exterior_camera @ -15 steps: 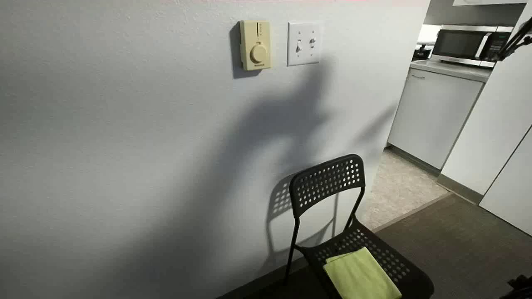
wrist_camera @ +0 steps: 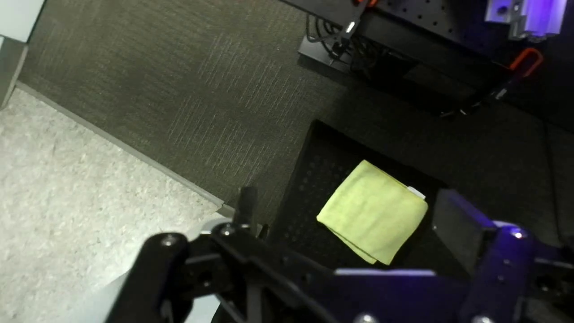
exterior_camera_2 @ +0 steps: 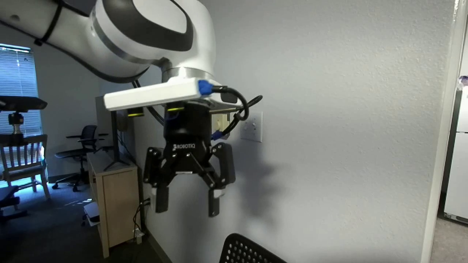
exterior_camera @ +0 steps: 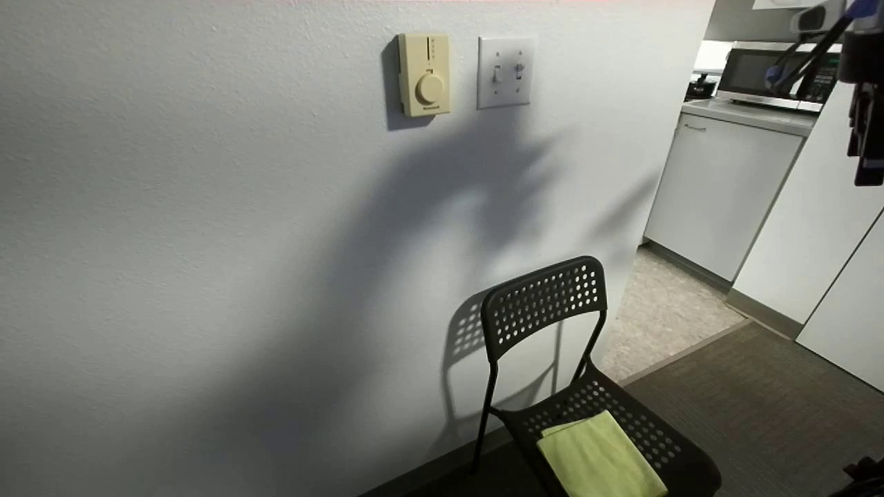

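Folded flat, a yellow-green cloth (exterior_camera: 603, 460) lies on the seat of a black perforated chair (exterior_camera: 543, 305). The wrist view looks down on the cloth (wrist_camera: 376, 212), which shows between my spread fingers and some way below them. In exterior view 2 my gripper (exterior_camera_2: 187, 208) points downward, open, with an empty gap between its fingertips. Only the top of the chair back (exterior_camera_2: 248, 252) shows there, lower and to the right of the gripper. At the right edge of exterior view 1 just part of the gripper is visible.
A beige thermostat (exterior_camera: 425, 74) and a light switch plate (exterior_camera: 505, 72) are on the wall behind the chair. Clamps and a metal profile (wrist_camera: 538, 16) sit on a dark table (wrist_camera: 414, 27). A wooden cabinet (exterior_camera_2: 118, 210) stands against the wall. Carpet (wrist_camera: 231, 97) beside the chair is clear.
More of the gripper and its cables now shows at the right edge of exterior view 1. The arm's shadow on the wall has shifted. The chair and cloth have stayed put.
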